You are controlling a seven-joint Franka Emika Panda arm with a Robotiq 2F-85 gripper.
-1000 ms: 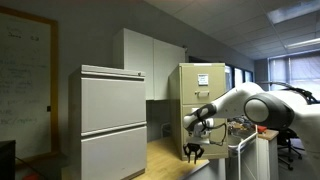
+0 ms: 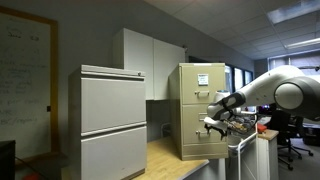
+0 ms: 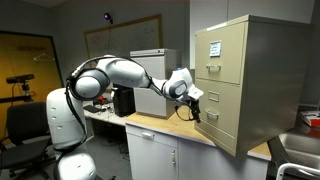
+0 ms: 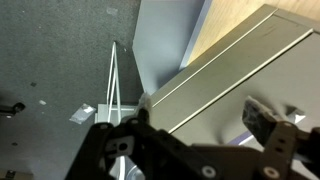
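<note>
A tan filing cabinet (image 2: 203, 75) with stacked drawers stands on the wooden counter; all its drawers look closed. In exterior view 2 its front (image 3: 222, 100) faces the arm, with metal handles and a label holder on the drawers. My gripper (image 3: 194, 112) hovers by the cabinet's lower front, above the counter. Seen from the wrist, the gripper is open, its dark fingers wide apart, with the cabinet's tan edge (image 4: 215, 78) passing behind the gap. Part of a drawer handle (image 4: 295, 114) shows by the right finger. Contact with the cabinet cannot be made out.
A light grey cabinet (image 2: 108, 120) stands left on the wooden counter (image 3: 172, 124), with bare counter between the two cabinets. White cupboards (image 2: 148, 60) hang on the wall. Below the gripper, the wrist view shows dark floor (image 4: 60, 60) with thin pale cables or rods.
In exterior view 1 my gripper has moved up and to the right across the cabinet's front, from low near its left side. The cabinet looks unmoved.
</note>
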